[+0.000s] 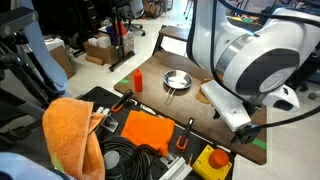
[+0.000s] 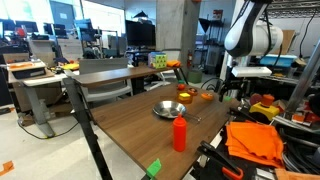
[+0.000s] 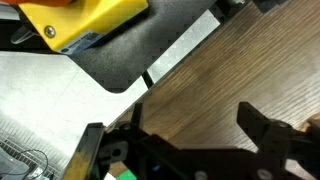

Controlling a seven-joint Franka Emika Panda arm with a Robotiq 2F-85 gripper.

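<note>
My gripper stands open in the wrist view, its black fingers apart with only bare wooden table visible between them. In exterior view 1 the white arm covers much of the table's right side, and the gripper is low near the front right edge. A metal pan with its handle rests on the table, and a red bottle stands upright near the table's edge. Both are well away from the gripper.
A yellow box with a red button sits beside the table close to the gripper. Orange cloth and black cables lie at the front. Small orange and yellow items are past the pan. The table around the pan is mostly clear.
</note>
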